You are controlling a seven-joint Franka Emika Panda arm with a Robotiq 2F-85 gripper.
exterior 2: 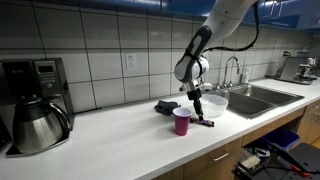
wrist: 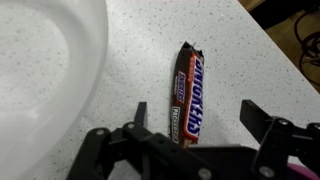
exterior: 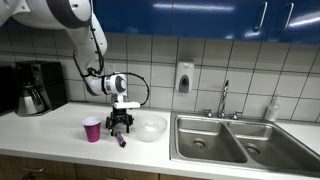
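A candy bar in a dark wrapper with blue and white lettering (wrist: 188,95) lies flat on the white counter. In the wrist view it runs lengthwise between the two dark fingers of my gripper, which stands open with a clear gap on both sides of the bar. In exterior view 1 the bar (exterior: 121,140) shows just in front of the gripper, low over the counter. The lower end of the bar is hidden in the wrist view, and whether the fingertips touch the counter is unclear.
A magenta cup (exterior: 92,129) stands to the bar's left, and a white bowl (exterior: 151,125) to its right. Beyond the bowl is a double sink (exterior: 225,138). A coffee maker (exterior 2: 38,108) stands at the far left, with bare counter (exterior 2: 110,140) in between.
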